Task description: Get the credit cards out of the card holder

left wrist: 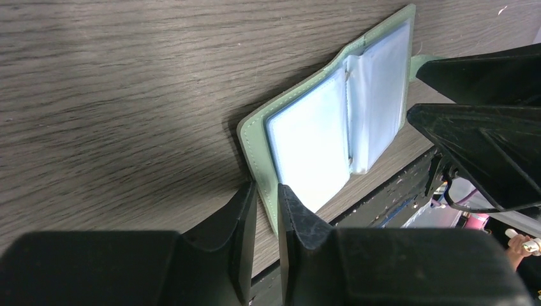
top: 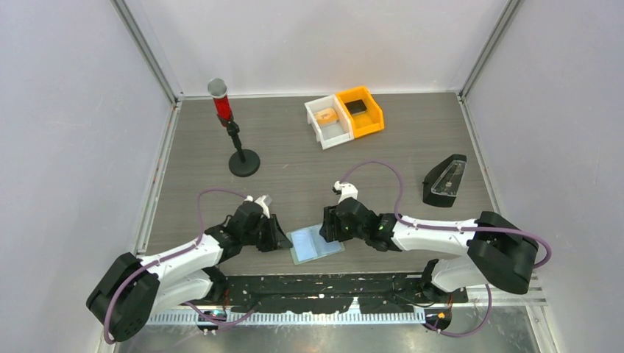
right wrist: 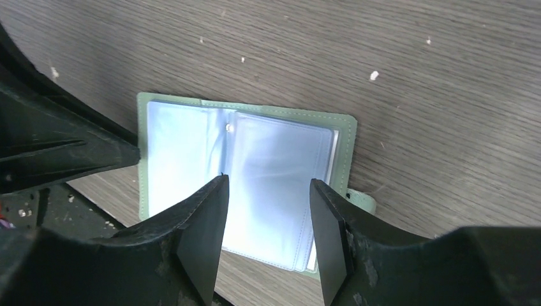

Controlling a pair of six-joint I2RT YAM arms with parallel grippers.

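Note:
The card holder (top: 315, 244) lies open on the table near the front edge, pale green with light blue pockets (left wrist: 308, 134). My left gripper is shut on the holder's green left edge. My right gripper is part open above the holder's right-hand pocket (right wrist: 274, 172), its fingertips near that pocket, with a thin white strip showing along the pocket's edge.
White (top: 321, 132) and orange (top: 371, 121) bins stand at the back. A black stand with a red item (top: 243, 163) is at the back left, a black device (top: 444, 181) at the right. The middle of the table is clear.

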